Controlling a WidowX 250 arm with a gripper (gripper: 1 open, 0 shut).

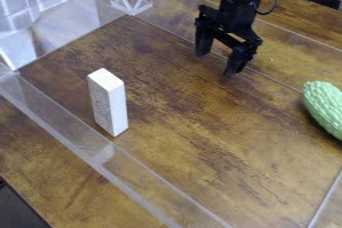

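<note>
My black gripper (pixel 222 48) hangs over the back of the wooden surface, its two fingers spread apart with nothing visible between them. A white upright block (pixel 107 104) stands at the left front, well away from the gripper. A pale green textured object (pixel 323 106), shaped like a bumpy vegetable, lies at the right edge, partly out of view.
Clear plastic walls (pixel 115 167) border the wooden surface (pixel 201 142) on several sides. A light patterned cloth (pixel 40 7) is at the upper left. The middle and front of the surface are otherwise free.
</note>
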